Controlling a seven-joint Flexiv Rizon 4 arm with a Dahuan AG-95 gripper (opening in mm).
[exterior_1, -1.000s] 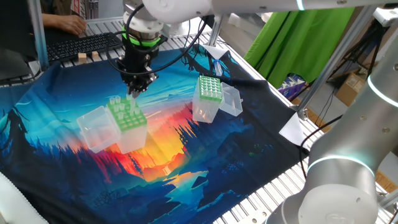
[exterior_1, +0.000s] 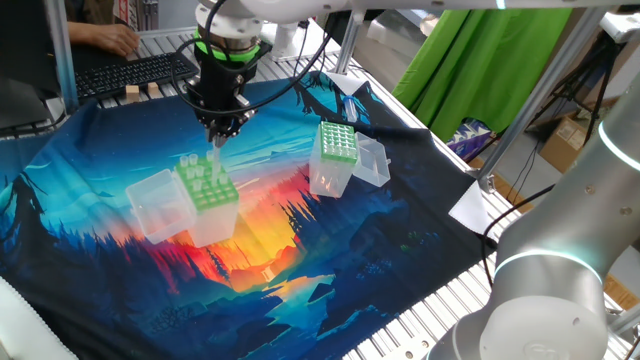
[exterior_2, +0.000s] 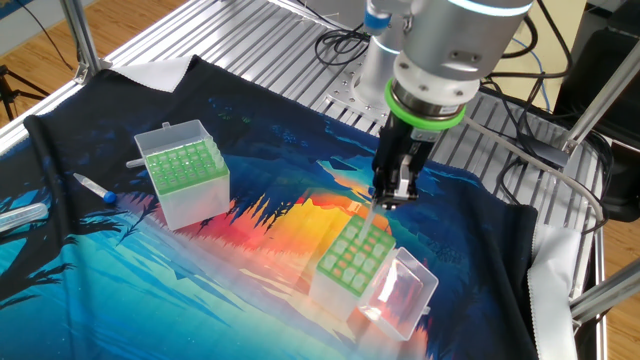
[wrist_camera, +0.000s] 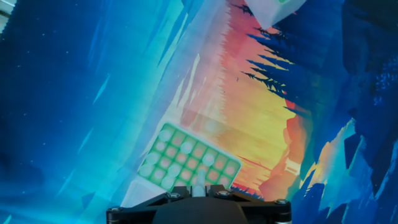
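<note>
A clear tip box (exterior_1: 213, 220) with a green perforated top stands on the printed cloth. Several pale pipette tips (exterior_1: 195, 172) stick up from its holes. Right above that box, my gripper (exterior_2: 383, 200) points down, its fingers closed around one slender translucent tip (exterior_2: 370, 218). This tip (wrist_camera: 200, 180) shows between the fingers in the wrist view and reaches down to the green top (wrist_camera: 193, 158). Whether its lower end is inside a hole, I cannot tell. A second box (exterior_2: 190, 205) with a green top (exterior_2: 185, 165) stands apart from the first, its holes looking filled with tips.
Open clear lids (exterior_1: 160, 207) (exterior_1: 373, 160) lie beside both boxes. A capped pen (exterior_2: 95, 188) rests on the cloth near the second box. My own arm (exterior_1: 560, 250) fills the right edge. Open cloth separates the boxes.
My gripper has risen a little and shifted slightly right in exterior view 1. The green top beneath it appears to have shifted very slightly right too. The second box has stayed put.
</note>
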